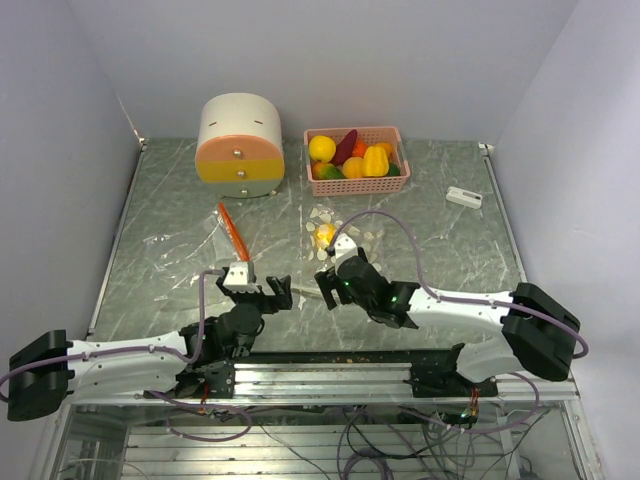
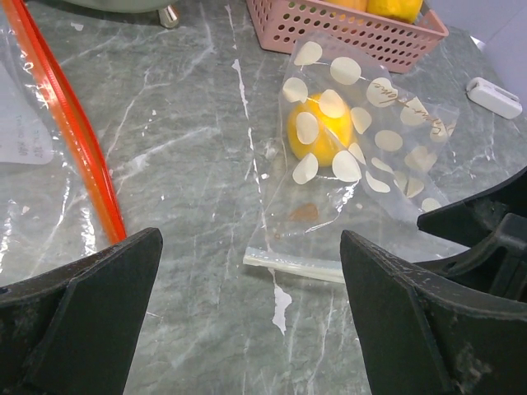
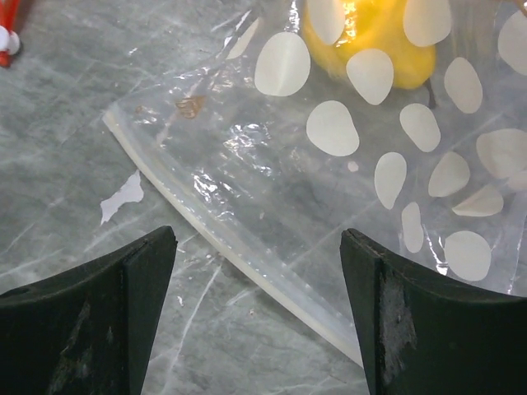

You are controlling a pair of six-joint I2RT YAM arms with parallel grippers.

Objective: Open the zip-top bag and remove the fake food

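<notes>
A clear zip top bag with white spots [image 2: 317, 210] lies flat on the table, its pale zip strip [image 3: 218, 239] along the near edge. Inside, toward its far end, is a round yellow fake food piece [image 2: 319, 132]. My right gripper [image 1: 330, 288] is over the bag's near edge; in the right wrist view its fingers [image 3: 132, 304] stand apart, with the strip passing between and below them. My left gripper [image 1: 279, 290] hangs open just left of the bag's near corner, holding nothing. In the top view the right arm hides part of the bag.
At the back, a pink basket [image 1: 360, 187] holds several fake fruits and vegetables, beside a rounded drawer box [image 1: 238, 150]. Another clear bag with an orange-red strip [image 1: 233, 233] lies to the left. A small white device [image 1: 464, 197] rests at the right.
</notes>
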